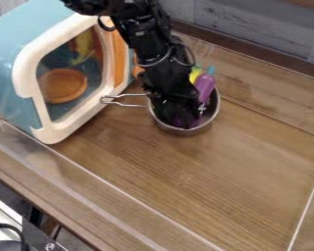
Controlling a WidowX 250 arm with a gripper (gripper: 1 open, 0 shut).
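My black gripper (183, 106) reaches down from the top into a steel pot (175, 126) with a wire handle on its left. Purple and yellow items (204, 87) sit in the pot beside the gripper. The fingers are mostly hidden among them, so I cannot see how they stand or whether anything is between them.
A light blue and white toy oven (31, 61) with orange pieces inside stands just left of the pot. A wall (251, 34) runs behind. The wooden table (219, 186) is clear to the right and front.
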